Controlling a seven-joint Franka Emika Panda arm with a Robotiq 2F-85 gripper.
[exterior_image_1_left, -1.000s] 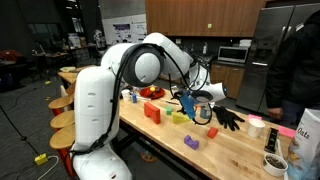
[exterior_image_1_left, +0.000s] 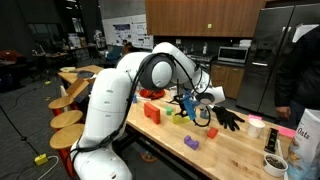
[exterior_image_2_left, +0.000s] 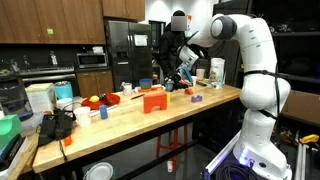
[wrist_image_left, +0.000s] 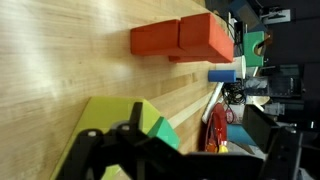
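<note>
My gripper is open, its two dark fingers wide apart at the lower part of the wrist view, with nothing held between them. A yellow block (wrist_image_left: 98, 118) lies close by the left finger, and part of a green block (wrist_image_left: 160, 131) shows behind that finger. Farther off on the wooden table rests a long red block (wrist_image_left: 156, 38). In exterior view 1 the arm reaches over the table, and the blue-marked gripper hangs low beside the yellow block (exterior_image_1_left: 181, 119). The red block (exterior_image_1_left: 152, 113) stands to its left there.
A purple block (exterior_image_1_left: 191, 142) and a small red block (exterior_image_1_left: 212, 132) lie nearer the table's front. Black gloves (exterior_image_1_left: 227, 118), a white cup (exterior_image_1_left: 256, 127) and a jar (exterior_image_1_left: 274, 165) occupy the right side. Bare wood lies between them.
The arm's links have shifted slightly rightward in exterior view 1. The gripper stays near the yellow block; the blocks look unmoved.
</note>
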